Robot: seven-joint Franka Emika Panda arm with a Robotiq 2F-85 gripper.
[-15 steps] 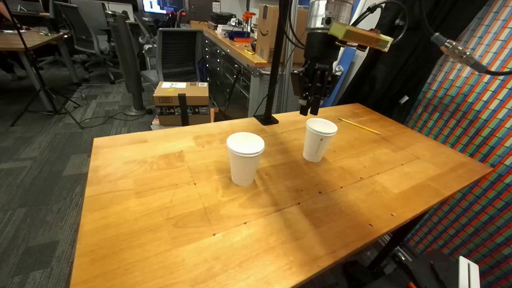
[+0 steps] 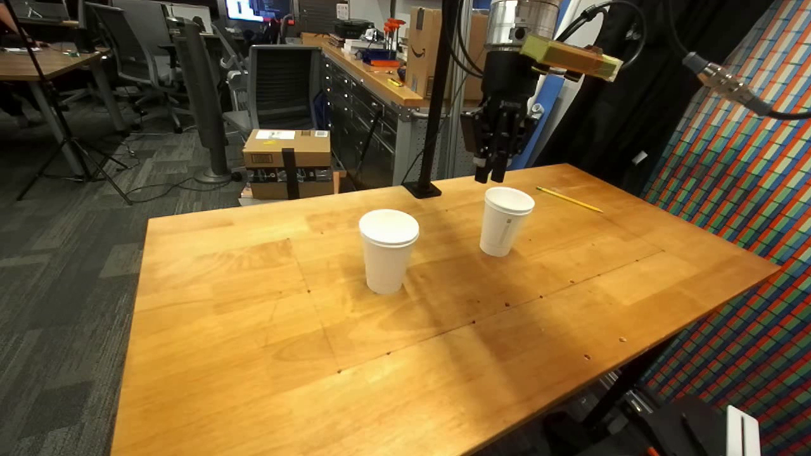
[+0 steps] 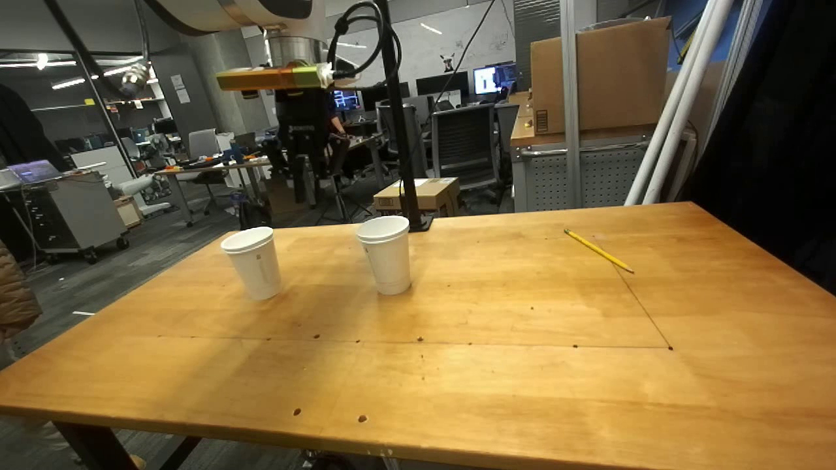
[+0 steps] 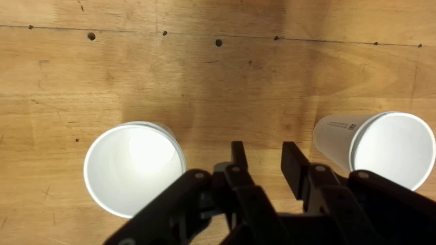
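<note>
Two white paper cups stand upright and apart on the wooden table [image 2: 251,334]. One cup [image 2: 386,262] is nearer the table's middle in exterior view 1; the other cup [image 2: 502,228] stands farther right. The wrist view looks down into a white cup [image 4: 133,171] at the left, its inside visible and empty. A second cup [image 4: 339,136] is at the right, partly covered by a finger. Above the table, between and clear of both cups, my gripper hangs pointing down. Its fingers are open, with only bare wood showing between the fingertips.
A yellow pencil [image 3: 599,250] lies on the table, well away from the cups. A black post [image 2: 422,189] rises at the table's back edge. The table's front half is bare apart from small holes and a drawn line.
</note>
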